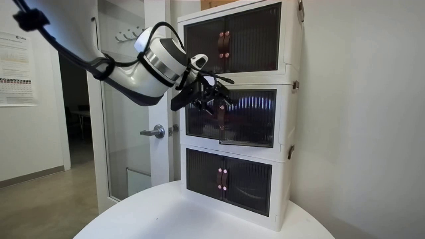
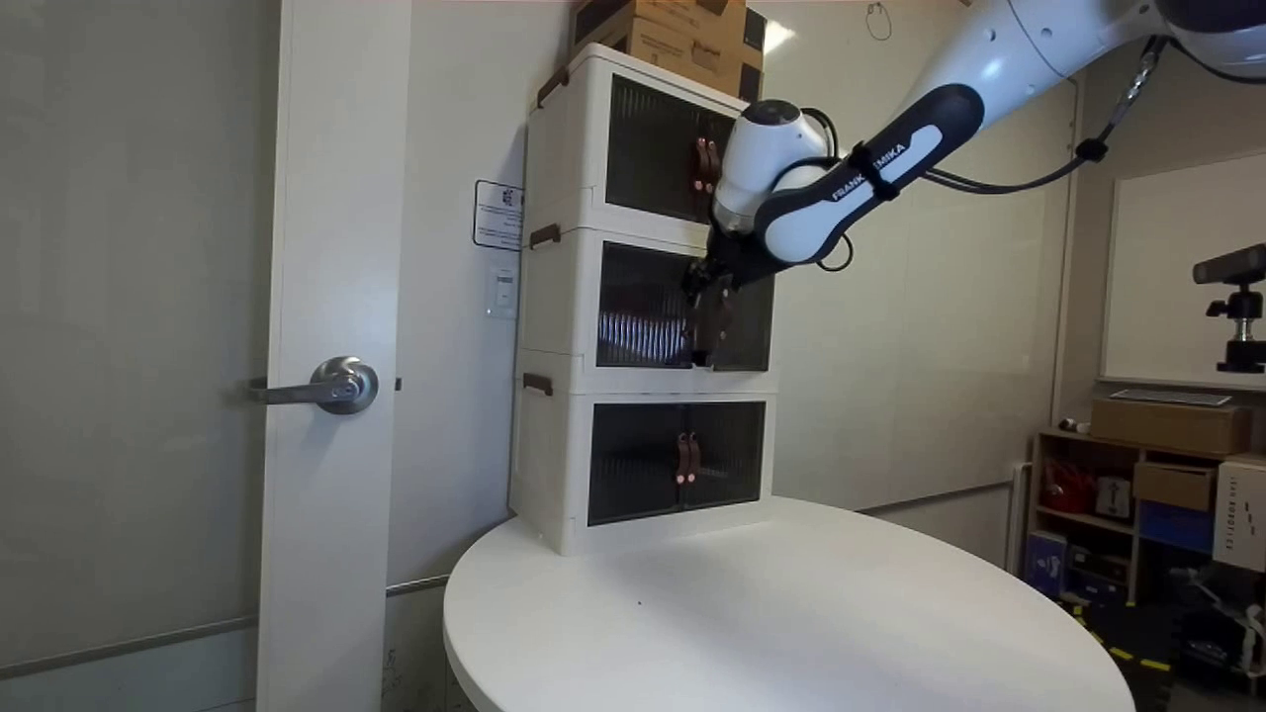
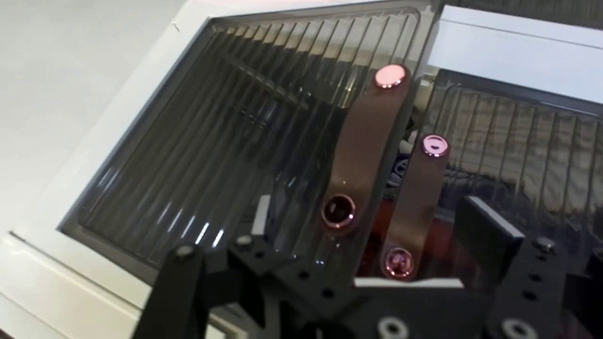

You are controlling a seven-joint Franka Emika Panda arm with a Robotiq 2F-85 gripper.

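Note:
My gripper point(image 1: 219, 107) is in front of the middle cabinet point(image 1: 283, 115) of a white stack. Its fingers point(image 3: 261, 215) stand wide apart in the wrist view, and nothing is held between them. One dark ribbed door point(image 1: 251, 117) of this cabinet, the right one in exterior view 1, is slightly ajar. Its brown strap handle point(image 3: 364, 138) lies ahead of the fingers in the wrist view, beside the other door's handle point(image 3: 418, 197). A narrow gap between the doors shows something red inside. Whether the gripper touches either door is unclear.
The upper cabinet point(image 1: 235, 75) and the lower cabinet point(image 1: 233, 155) have both doors shut. Below them, the round white table point(image 2: 760, 617) is bare. A cardboard box point(image 2: 694, 47) rests on top of the stack. A wall stands close on the right in exterior view 1.

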